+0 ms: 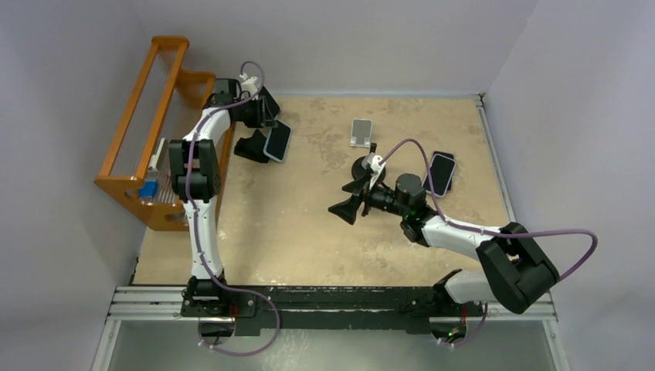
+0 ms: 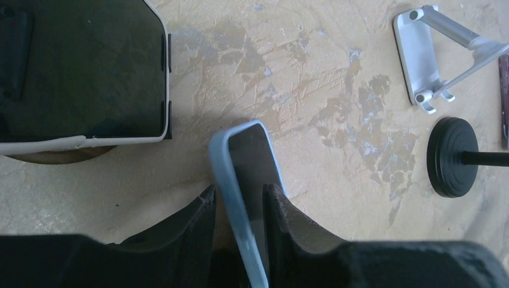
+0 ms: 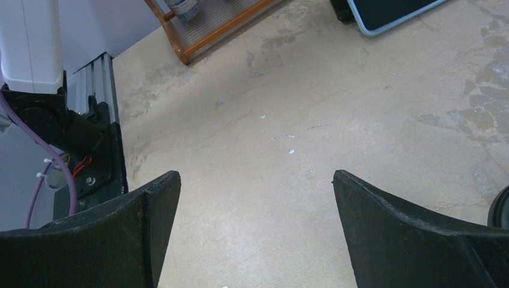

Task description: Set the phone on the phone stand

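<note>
A blue-edged phone [image 1: 279, 142] [image 2: 252, 165] sits at the back left beside a dark support, below my left gripper [image 1: 263, 116]. Its fingertips straddle the phone's blue side in the left wrist view, part open; contact is unclear. A silver phone stand [image 1: 361, 132] [image 2: 417, 57] stands at the back centre. My right gripper [image 1: 351, 197] is open over the middle of the table, empty between its fingers.
A wooden rack [image 1: 143, 116] runs along the left. A round black stand [image 2: 450, 156] is near the silver one; a dark phone [image 1: 440, 174] lies at the right. The front middle of the table [image 1: 301, 239] is clear.
</note>
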